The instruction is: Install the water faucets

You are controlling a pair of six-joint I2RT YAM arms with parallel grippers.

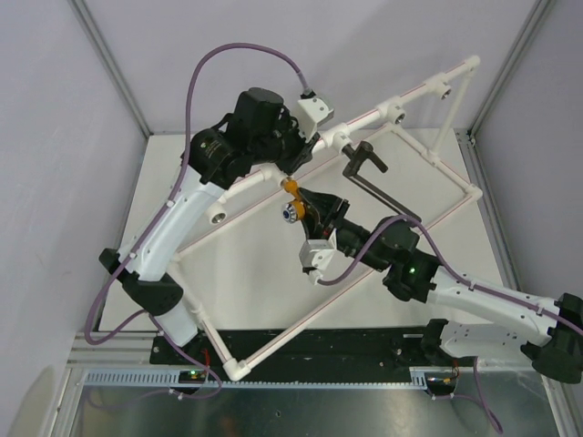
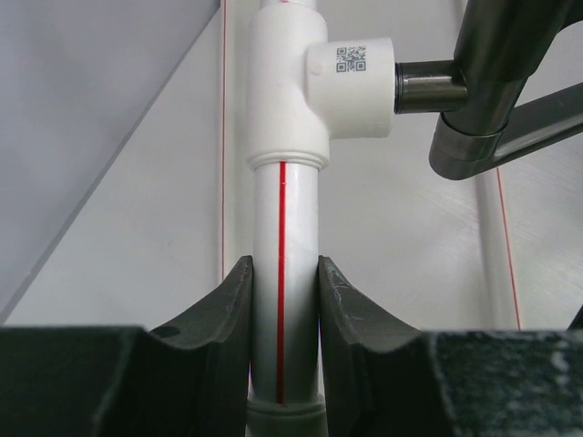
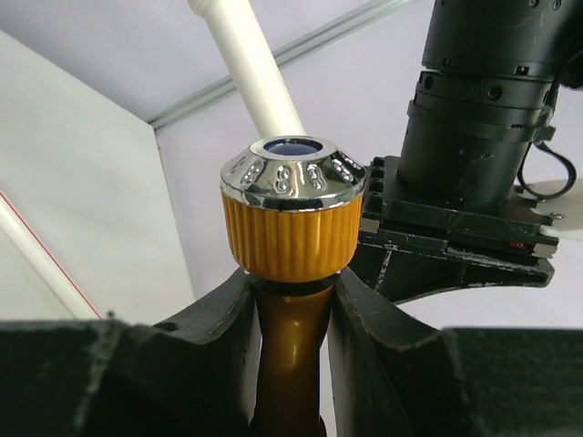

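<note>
An orange faucet [image 1: 293, 211] with a chrome-ringed knob is gripped on its orange body by my right gripper, which is shut on it. In the top view the faucet's upper end meets a T-fitting opening on the white pipe, close below my left gripper; how deep it sits cannot be told. My left gripper is closed around the white pipe [image 2: 270, 209] with the red stripe. A black faucet [image 1: 364, 164] sits in the neighbouring T-fitting [image 1: 342, 139] to the right, its stem inside the fitting in the left wrist view.
Further T-fittings on the pipe are bare: one at the left [image 1: 218, 215], and others to the right. The pipe frame's lower corner [image 1: 237, 370] sticks out past the white board's front edge. The arms are close together at the middle.
</note>
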